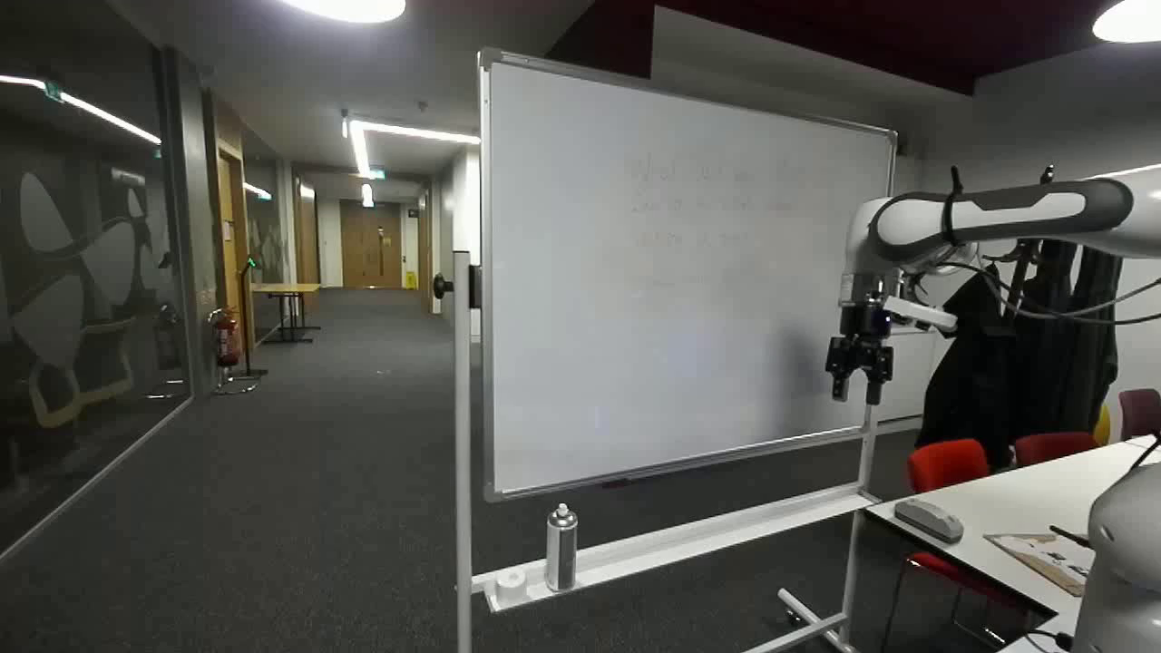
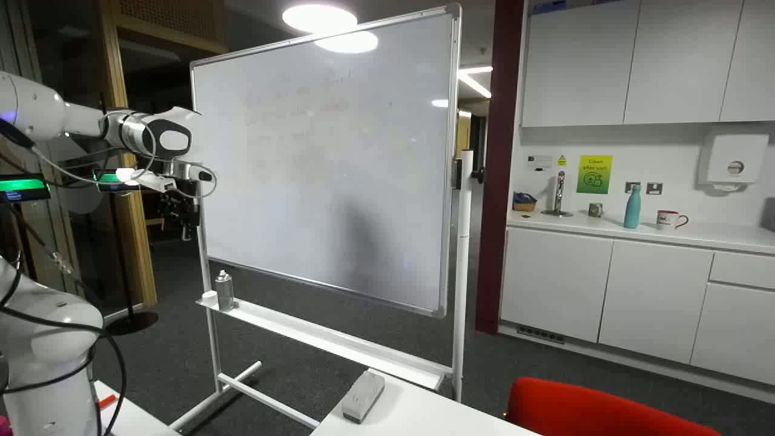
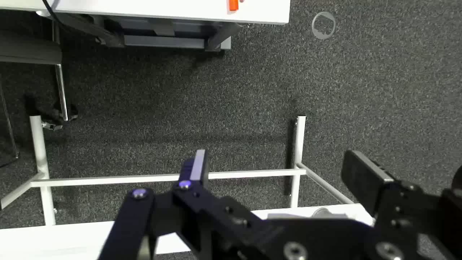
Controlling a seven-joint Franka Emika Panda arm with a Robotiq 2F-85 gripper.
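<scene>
My gripper hangs in the air beside the whiteboard, fingers pointing down. In the wrist view the two fingers stand wide apart, open, with carpet, part of the board's stand, a white table's edge and chair legs visible beyond them. On the whiteboard's lower tray a silver spray can stands upright, and a small white roll-like item sits left of it. A grey eraser-like block lies on the corner of the white table, well away from the gripper. Faint writing shows on the board.
Red chairs stand around the table. An orange item lies on the table edge in the wrist view. Dark coats hang behind the arm. A kitchen counter with a blue bottle and a mug is far off.
</scene>
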